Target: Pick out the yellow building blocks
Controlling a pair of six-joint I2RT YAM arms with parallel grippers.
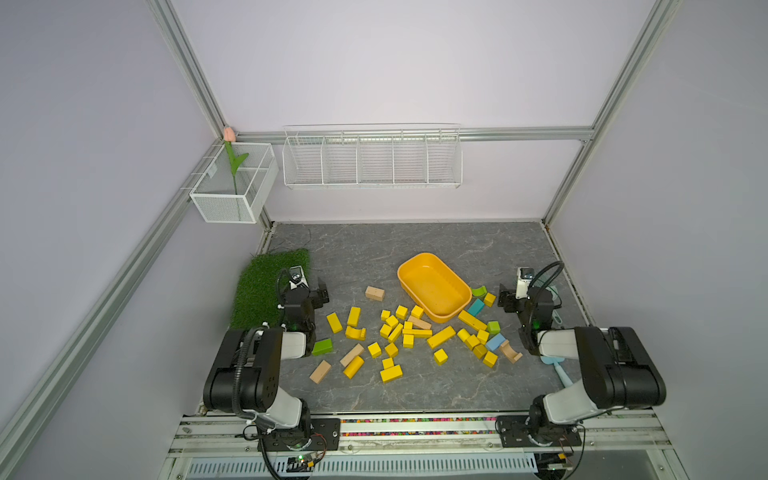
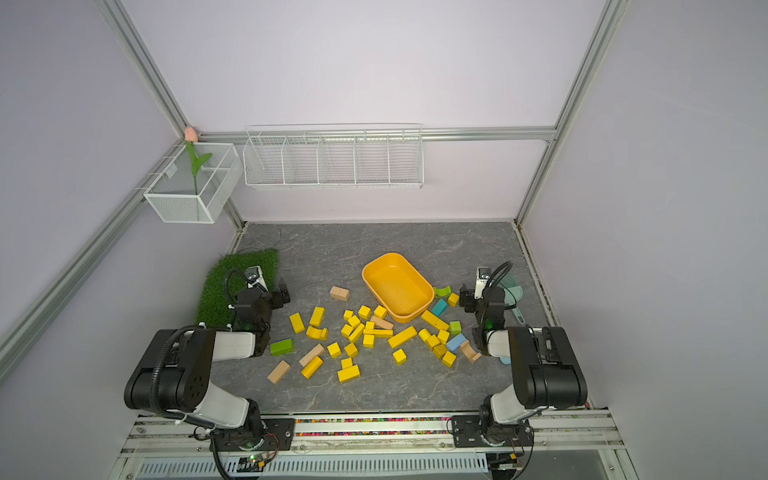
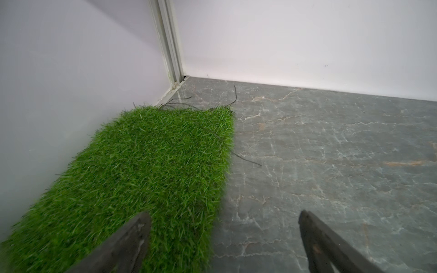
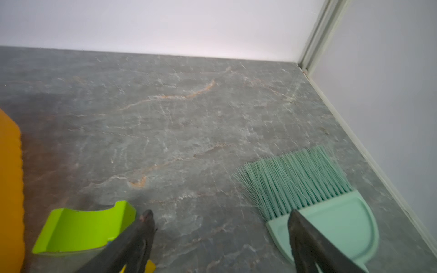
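Many yellow blocks, among them a long one (image 1: 441, 337), a cube (image 1: 441, 357) and a front block (image 1: 391, 373), lie scattered over the middle of the grey floor. Behind them rests an orange-yellow bin (image 1: 434, 286), empty. At the left, my left gripper stands open near the grass mat, nothing between its fingers. My right gripper, open and empty too, is right of the bin, above bare floor. A yellow block (image 4: 149, 267) is partly hidden behind its left finger in the right wrist view.
Green (image 1: 322, 346), tan (image 1: 375, 293), teal (image 1: 476, 307) and blue (image 1: 496, 342) blocks lie among the yellow ones. A green grass mat (image 3: 150, 168) covers the far left. A pale green brush (image 4: 318, 204) lies at right. The floor behind the bin is clear.
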